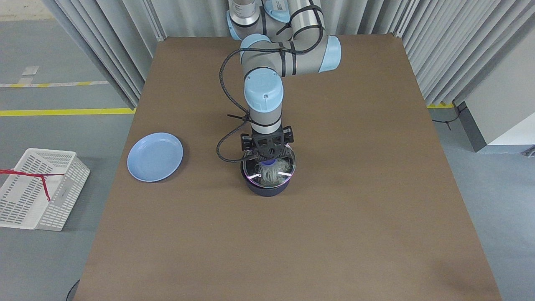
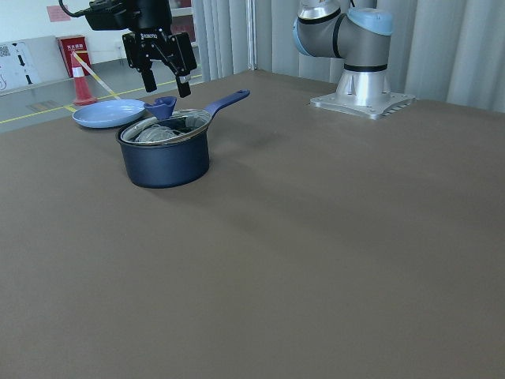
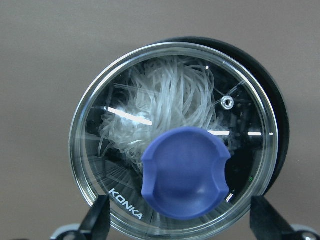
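A dark blue pot (image 2: 166,166) with white noodles inside stands on the brown table (image 1: 351,210). Its glass lid (image 3: 125,75) sits on it slightly off-centre in the wrist view, blue knob (image 3: 184,172) uppermost. My gripper (image 2: 165,77) hangs just above the lid, open, fingertips clear of the knob; in the wrist view they flank the lower part of the knob with nothing between them. In the front view the wrist hides part of the lid and knob.
A blue plate (image 1: 154,156) lies left of the pot on the table. A white basket (image 1: 40,195) is on the floor beyond the left edge. The table's front and right are clear.
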